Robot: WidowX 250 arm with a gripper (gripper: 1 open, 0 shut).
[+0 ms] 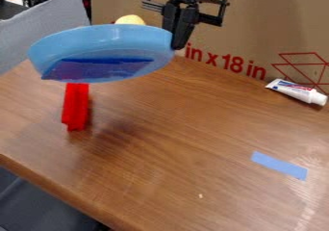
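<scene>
My gripper (178, 33) is high at the top centre, shut on the rim of a light blue plate or shallow dish (103, 44), which it holds tilted in the air toward the left of the view, dark blue showing on its lower part. Below the dish a red object (76, 106) stands on the wooden table (180, 167). A yellowish object (129, 20) is partly visible behind the dish.
A toothpaste tube (297, 90) lies at the back right, before a cardboard box (244, 33). A strip of blue tape (279, 165) is on the right of the table. The front and middle are clear.
</scene>
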